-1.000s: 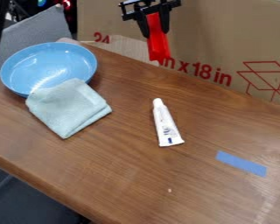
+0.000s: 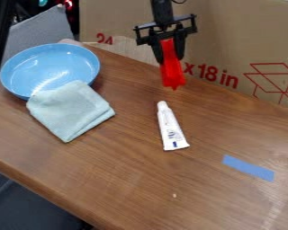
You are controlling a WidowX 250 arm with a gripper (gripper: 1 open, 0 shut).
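My black gripper (image 2: 167,32) hangs at the top centre of the camera view, shut on a red object (image 2: 172,68) that points downward, held above the back of the wooden table. A white tube (image 2: 172,126) lies on the table below it. A folded pale cloth (image 2: 69,110) lies at the left, beside a blue bowl (image 2: 49,68).
A cardboard box (image 2: 248,40) forms the back wall. A strip of blue tape (image 2: 247,167) is on the table at the right. The front and right of the wooden table (image 2: 147,184) are mostly clear.
My gripper and the red object have moved down and slightly to the right, lower over the table. The other things have not moved.
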